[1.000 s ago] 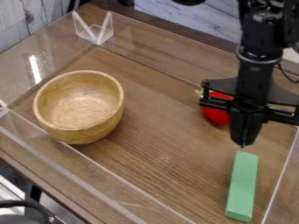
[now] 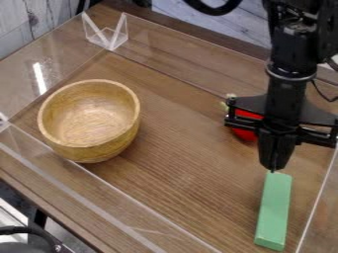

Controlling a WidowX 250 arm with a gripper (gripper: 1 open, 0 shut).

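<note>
My black gripper (image 2: 275,156) points down at the right of the table, just above the upper end of a flat green bar (image 2: 272,215); it looks shut, with nothing seen between its fingers. A red object (image 2: 242,125) lies behind the gripper, partly hidden by it. A wooden bowl (image 2: 87,119) sits on the left.
The wooden table (image 2: 158,188) is clear in the middle and front. A clear plastic V-shaped stand (image 2: 106,30) stands at the back left. The table's left edge runs diagonally past the bowl.
The gripper has shifted slightly to the left and a little lower. The bar, bowl and red object appear unmoved.
</note>
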